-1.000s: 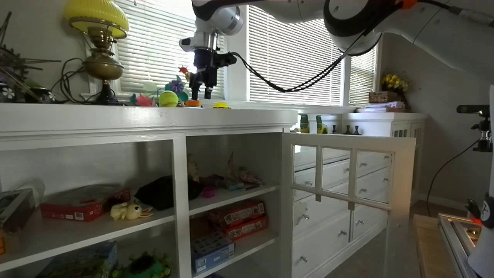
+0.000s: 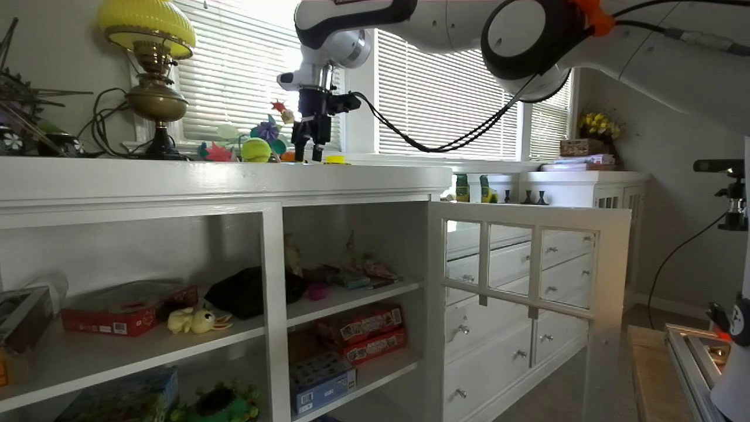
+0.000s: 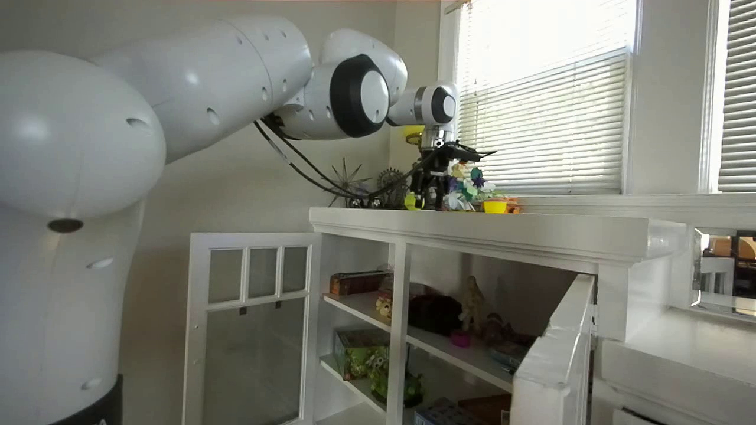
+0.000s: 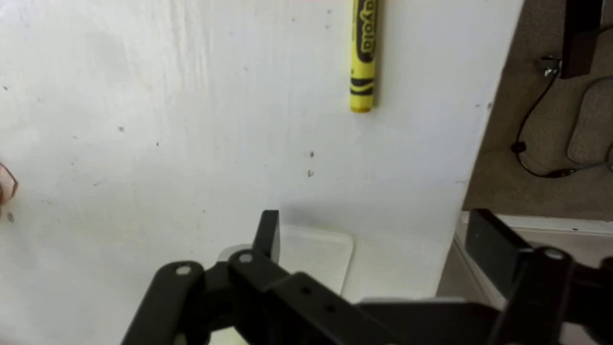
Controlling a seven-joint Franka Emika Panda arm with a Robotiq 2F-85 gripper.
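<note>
My gripper (image 2: 309, 156) points down just over the white cabinet top, its fingers wide apart with nothing held. In the wrist view a yellow crayon-like stick (image 4: 363, 69), lettered in black, lies ahead of the fingers, away from both and near the counter's edge. A pale, flat piece with a rounded corner (image 4: 316, 253) rests on the surface beside the left finger, partly covered by the gripper body. Whether the fingertips touch the counter I cannot tell.
On the cabinet top (image 2: 365, 177) stand a yellow-shaded lamp (image 2: 151, 77), a tennis ball (image 2: 256, 149), paper flowers (image 2: 268, 130) and a yellow cup (image 3: 495, 205). Blinds rise behind. Below, an opened glass door (image 2: 520, 264) swings out from the shelves.
My gripper has come down closer to the cabinet top and shifted slightly right in exterior view 1. It now partly covers the orange item there. Objects on the counter look unmoved.
</note>
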